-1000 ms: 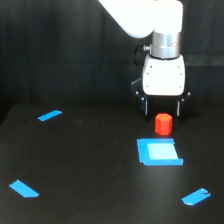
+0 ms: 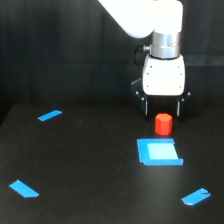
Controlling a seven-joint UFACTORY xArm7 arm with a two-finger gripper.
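Note:
A small red block (image 2: 163,124) rests on the black surface, just behind a white square edged with blue tape (image 2: 161,153). Directly above and slightly behind the block hangs my gripper (image 2: 163,107), its two dark fingers spread to the left and right. The fingers stand open. Between the fingertips I make out no object held; the block's top lies near or just below their level, and whether they touch it I cannot tell.
Strips of blue tape mark the black table at the back left (image 2: 50,115), the front left (image 2: 24,188) and the front right. The left and middle of the table are clear. A dark curtain hangs behind.

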